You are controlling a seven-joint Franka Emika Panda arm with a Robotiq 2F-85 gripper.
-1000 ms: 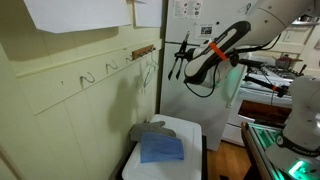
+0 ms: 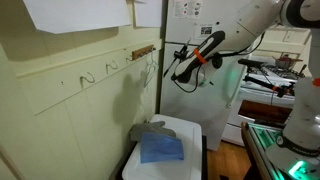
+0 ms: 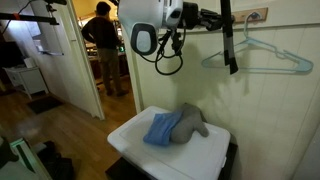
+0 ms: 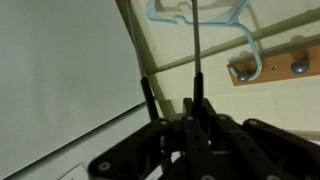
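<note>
My gripper is raised near the wall, in front of the white fridge. In the wrist view two slender dark prongs reach forward from the gripper, some way apart; I cannot tell whether anything is held between them. Exterior view 2 shows a long dark strip hanging at the arm's end, just left of a pale blue hanger. That hanger is on a wooden hook rail, clear of the prongs. A blue cloth and a grey cloth item lie on a white lid.
More hooks line the cream wall, and the wooden rail is fixed farther along it. A fridge stands behind the arm. One person is in the background. The lid's front part is bare.
The arm has swung a little to the left in exterior view 1. The cloths have stayed where they were.
</note>
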